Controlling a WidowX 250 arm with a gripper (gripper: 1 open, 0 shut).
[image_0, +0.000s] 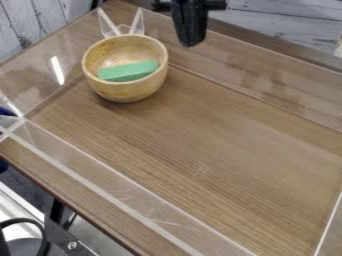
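A round wooden bowl (126, 87) rests on the left part of the wooden table, holding a green block (130, 71). My dark gripper (189, 28) hangs at the top centre, above and to the right of the bowl, apart from it. It looks shut with nothing seen between its fingers, though it is small and dark.
The wooden table (214, 160) is bare across its middle and right. A clear pointed object (120, 24) stands behind the bowl. Clear strips run along the left side of the table, and a black cable lies at the lower left.
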